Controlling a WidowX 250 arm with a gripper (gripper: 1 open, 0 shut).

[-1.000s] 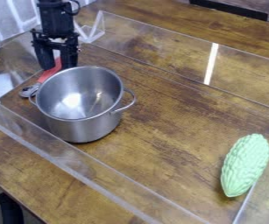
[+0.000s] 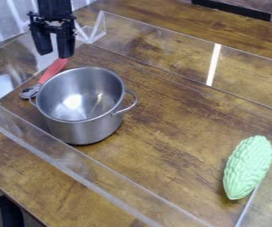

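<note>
My black gripper hangs at the top left, above a red-handled utensil that lies on the wooden surface behind and left of a steel pot. Nothing shows held in it; whether its fingers are open or shut is hard to tell. The pot stands upright and empty, with a side handle toward the right.
A pale green bumpy object lies at the right front. Clear plastic walls border the work area. The middle and back right of the wooden surface are free.
My gripper has risen, away from the red-handled utensil, which now shows more fully. The pot and green object have not moved.
</note>
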